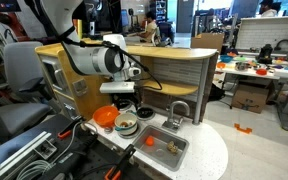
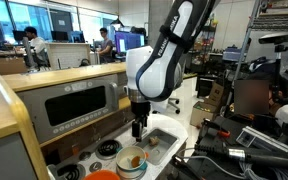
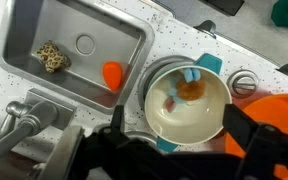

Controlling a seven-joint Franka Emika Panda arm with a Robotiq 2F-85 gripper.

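Note:
My gripper stands open, its two dark fingers wide apart with nothing between them. In the wrist view, a cream pot (image 3: 162,118) with teal handles sits below and ahead of the fingers. Inside it lie a brown item (image 3: 191,91), a blue piece (image 3: 191,75) and a small pink piece (image 3: 170,104). In exterior view 1, the gripper (image 1: 122,99) hangs just above and behind the pot (image 1: 127,131). Exterior view 2 has the gripper (image 2: 141,130) over the pot's (image 2: 132,172) far side, apart from it.
Beside the pot is a grey sink (image 3: 84,80) holding an orange-red item (image 3: 112,75) and a brown spotted item (image 3: 52,56). A faucet (image 3: 29,122) rises at its edge. On the pot's other side sits an orange bowl (image 3: 274,108). A wooden shelf (image 1: 169,52) spans behind the arm.

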